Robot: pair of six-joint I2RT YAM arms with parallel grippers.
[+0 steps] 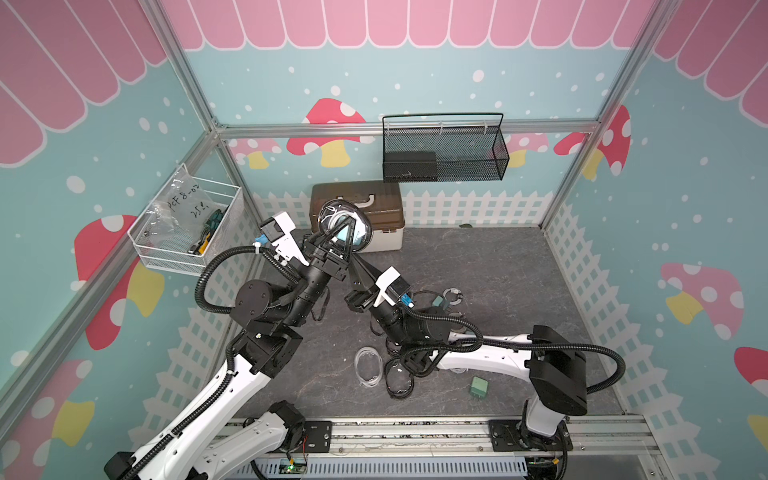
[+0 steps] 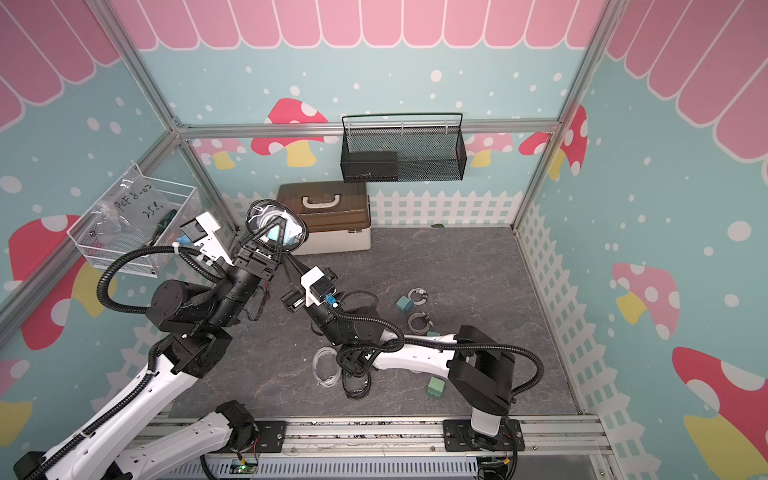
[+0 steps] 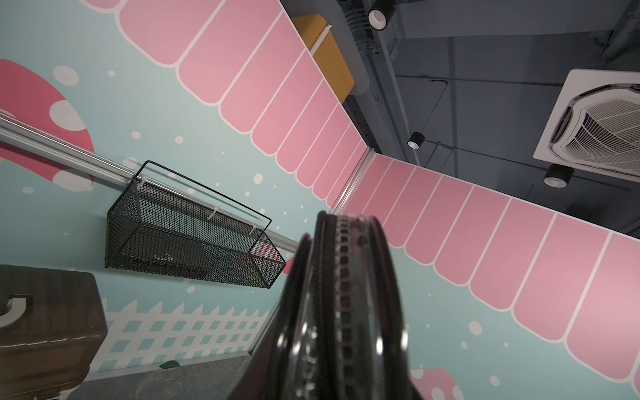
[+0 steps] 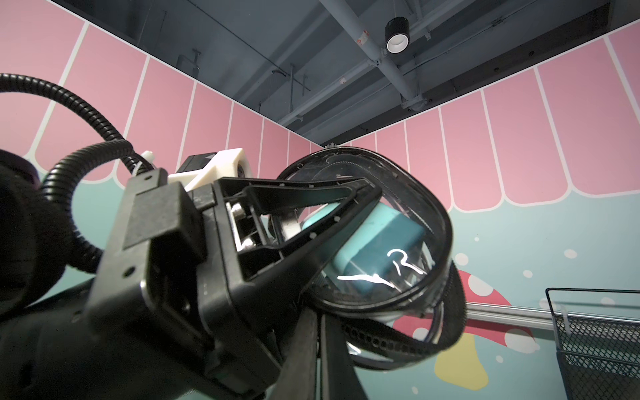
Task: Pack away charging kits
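Observation:
A clear round zip pouch [image 1: 345,221] with a black rim is held up in front of the brown-lidded box, my left gripper [image 1: 349,227] shut on it. Through its clear side a teal charger [image 4: 380,243] and a pale cable are visible. Edge-on in the left wrist view, the pouch's zip [image 3: 341,293] faces the camera. My right gripper is shut just under the pouch's lower edge, by the zip band [image 4: 400,346]; whether it pinches a zip pull cannot be made out. On the floor lie a white coiled cable [image 1: 368,366], a black one [image 1: 399,378] and a green block [image 1: 478,387].
More coils [image 2: 418,323] and a teal block [image 2: 405,304] lie beyond the right arm. Behind the pouch stands the brown-lidded box [image 1: 364,200]. A black mesh basket [image 1: 472,164] hangs on the back wall, a white wire basket [image 1: 176,260] on the left. The right floor is otherwise clear.

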